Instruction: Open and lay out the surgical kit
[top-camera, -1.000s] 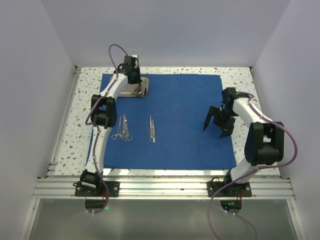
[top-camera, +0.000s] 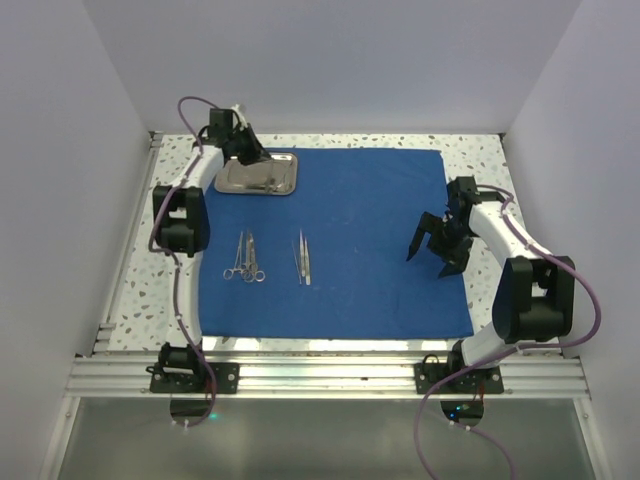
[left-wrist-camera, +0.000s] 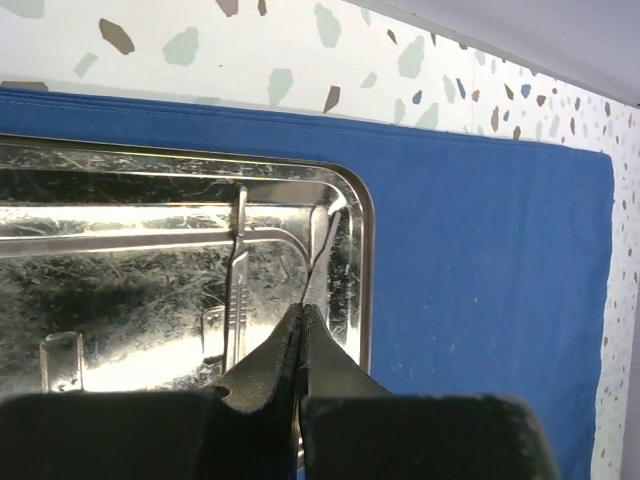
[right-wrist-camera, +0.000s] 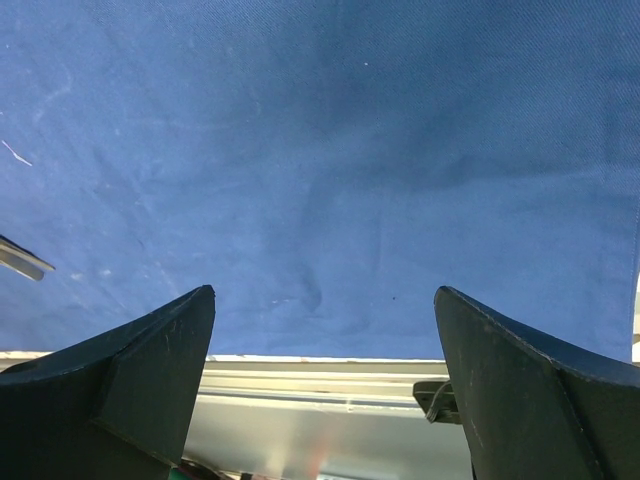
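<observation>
A steel tray (top-camera: 285, 186) lies at the back left of the blue cloth. Over it, my left gripper is shut with nothing between its fingertips. A scalpel handle (left-wrist-camera: 238, 290) rests in the tray to the left of those fingers in the left wrist view, apart from them. Further slim metal instruments (left-wrist-camera: 317, 228) sit in the tray's corner, partly hidden behind the fingertips. On the right side of the cloth, my right gripper stands open and empty, its fingers wide apart.
Several scissor-like clamps (top-camera: 246, 258) and some thin instruments (top-camera: 304, 258) are laid on the cloth at left centre. The blue cloth (top-camera: 370, 200) is bare across its middle and right. Walls border the table at the back and sides.
My left gripper has shifted left over the tray and turned. The right arm has barely moved.
</observation>
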